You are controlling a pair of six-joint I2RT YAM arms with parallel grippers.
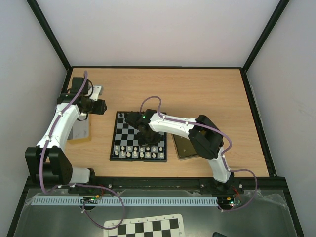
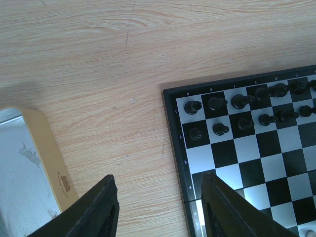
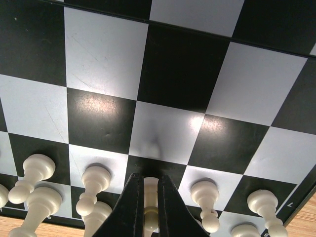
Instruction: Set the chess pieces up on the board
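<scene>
Over the lower ranks of the chessboard (image 1: pixel 123 140), my right gripper is shut on a white pawn (image 3: pixel 150 200). In the right wrist view the pawn hangs above a dark square, in a gap between a white pawn (image 3: pixel 96 181) to the left and another white pawn (image 3: pixel 204 192) to the right. Whether its base touches the board cannot be told. My left gripper stands open and empty over bare wood beside the board. Black pieces (image 2: pixel 241 101) fill two rows at the far end, some out of frame.
A wooden-edged tray (image 2: pixel 47 158) lies left of the board, under the left arm. To the right of the board sits a brownish tray (image 1: pixel 187 157), partly covered by the right arm. The table behind the board is clear.
</scene>
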